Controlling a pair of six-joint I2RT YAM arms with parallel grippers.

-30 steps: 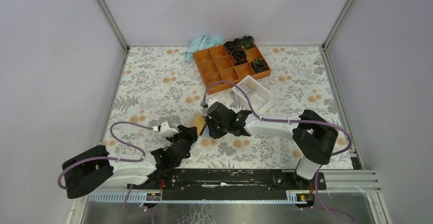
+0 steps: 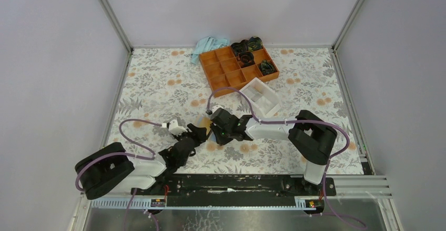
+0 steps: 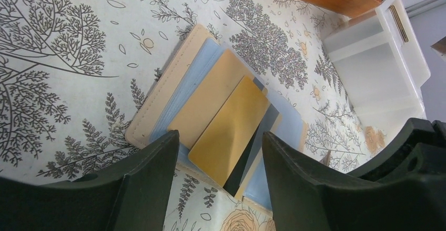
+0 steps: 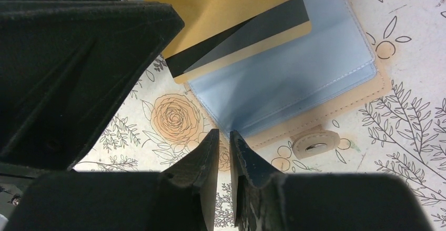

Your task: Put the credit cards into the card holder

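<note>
The card holder (image 3: 158,97), beige with pale blue pockets, lies flat on the table. A gold card (image 3: 231,128) with a dark stripe rests at a slant on it; whether any edge is inside a pocket, I cannot tell. My left gripper is part open over the card's near end, one finger on either side, not closed on it. In the right wrist view, a dark left finger (image 4: 152,31) covers part of the card. My right gripper shows a narrow gap with nothing in it, near the holder's edge, beside the snap tab (image 4: 315,144).
A white bin (image 2: 261,97) stands behind the right arm. The wooden compartment tray (image 2: 215,76) with dark coiled items and a blue cloth (image 2: 208,46) are at the back. Both grippers are close together; the table's far left and right are clear.
My left gripper has shifted slightly right and up in the top view, closer to the right one. The right arm has drawn a little to the left, staying near the holder.
</note>
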